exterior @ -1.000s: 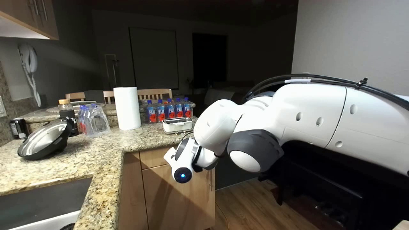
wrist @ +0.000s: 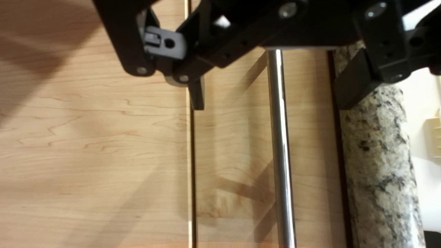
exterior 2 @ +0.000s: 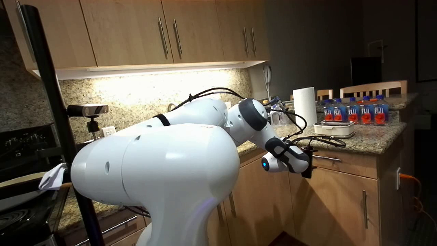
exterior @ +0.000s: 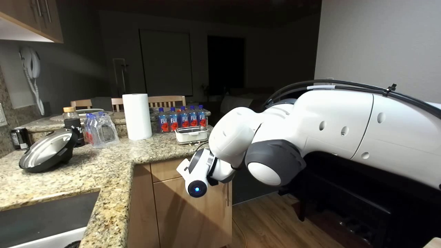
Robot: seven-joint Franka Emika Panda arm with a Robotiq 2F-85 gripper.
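In the wrist view my gripper is open, its two dark fingers wide apart. Between them, farther off, runs the metal bar handle of a light wood drawer; nothing is gripped. The left fingertip stands over the seam below the drawer front, the right one by the counter edge. From the second exterior view, the gripper is in front of the drawer, and part of the handle shows to its right. The arm's wrist hides the gripper's fingers in the first exterior view.
On the granite counter above stand a cream container, a paper towel roll and several water bottles. A black-rimmed lid leans at the left, near the sink. Under the drawer is a cabinet door with an upright handle.
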